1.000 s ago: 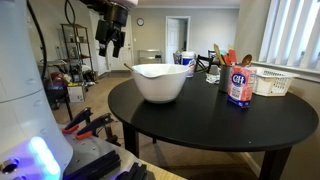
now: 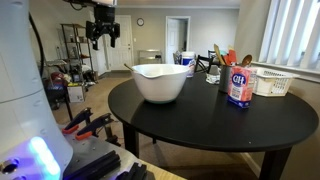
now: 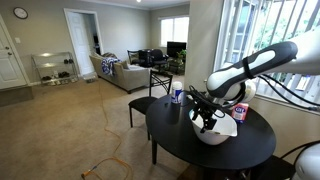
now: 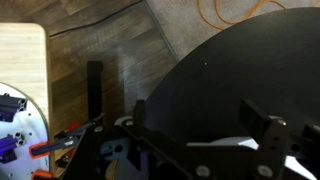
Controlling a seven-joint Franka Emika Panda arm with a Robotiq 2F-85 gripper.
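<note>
My gripper [image 2: 104, 38] hangs in the air at the upper left of exterior view 1, above the table and clear of the things on it. The wrist view shows its fingers open, the two dark fingers [image 4: 138, 113] well apart and nothing held between them. A large white bowl [image 2: 160, 86] stands on the round black table [image 2: 215, 125], near its left side. From exterior view 2, the gripper [image 3: 209, 117] appears in front of or over the bowl [image 3: 212, 136]; the height is hard to judge there. Only the pale rim of the bowl [image 4: 238, 142] shows in the wrist view.
A pink and blue carton [image 2: 240, 88] stands right of the bowl. Behind it are a utensil holder [image 2: 224, 77] and a white basket [image 2: 272, 82]; a white-and-blue tub [image 2: 188, 59] is farther back. The table's front right is bare. A chair [image 3: 152, 92] stands beside the table.
Between a second ago and now, my gripper has risen slightly in exterior view 1. The bowl and the other table items look unmoved.
</note>
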